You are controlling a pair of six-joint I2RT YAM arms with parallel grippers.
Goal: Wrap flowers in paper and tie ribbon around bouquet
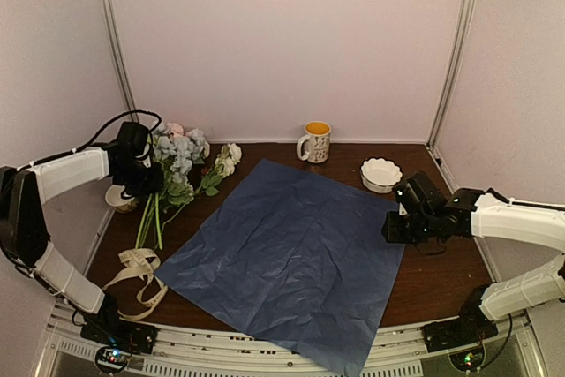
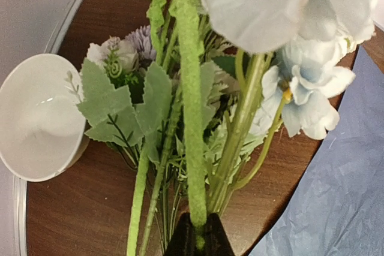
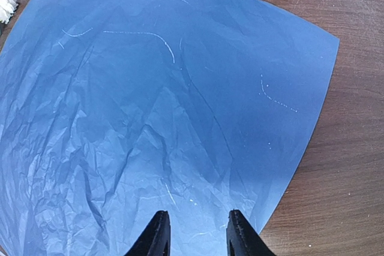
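Fake flowers (image 1: 182,158) in blue, pink and white lie in a bunch at the left of the table, stems toward the front. My left gripper is shut on a fuzzy green stem (image 2: 193,118), which rises across the left wrist view in front of the other stems. A large pale blue bloom (image 2: 258,4) fills the top of that view. Blue wrapping paper (image 1: 287,253) covers the middle of the table. Over its right corner, my right gripper stands part open with nothing between its fingers. A cream ribbon (image 1: 137,273) lies loosely looped at the front left.
A white bowl (image 2: 42,118) sits left of the flowers, close to the wall. At the back stands a mug (image 1: 315,143) with an orange inside, and a scalloped white bowl (image 1: 380,175) is at the right. Bare wood (image 1: 441,284) shows at the front right.
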